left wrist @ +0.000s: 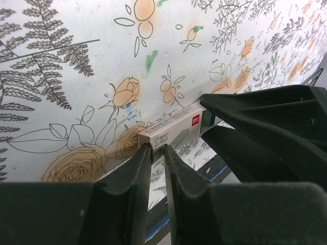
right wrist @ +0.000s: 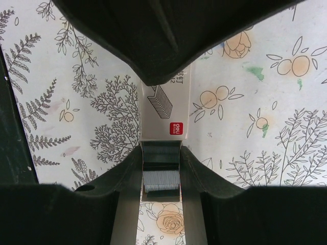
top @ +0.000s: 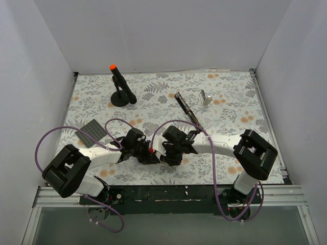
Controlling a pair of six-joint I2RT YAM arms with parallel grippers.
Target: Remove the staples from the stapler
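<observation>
A small white staple box (left wrist: 173,127) with a red label lies on the patterned mat in the left wrist view, my left gripper at its near end, its fingertips close together there; how far they are apart is hard to tell. In the right wrist view, my right gripper is shut on the other end of the box (right wrist: 163,112), where a dark section with a silvery block shows between the fingers. In the top view both grippers meet low over the front middle of the mat, largely hiding the box.
A long open stapler (top: 186,109) lies behind the grippers, with a small silver-white piece (top: 205,99) to its right. A black stand with an orange-tipped cylinder (top: 122,87) stands back left, a grey ridged pad (top: 91,132) at left. The back and right mat are mostly clear.
</observation>
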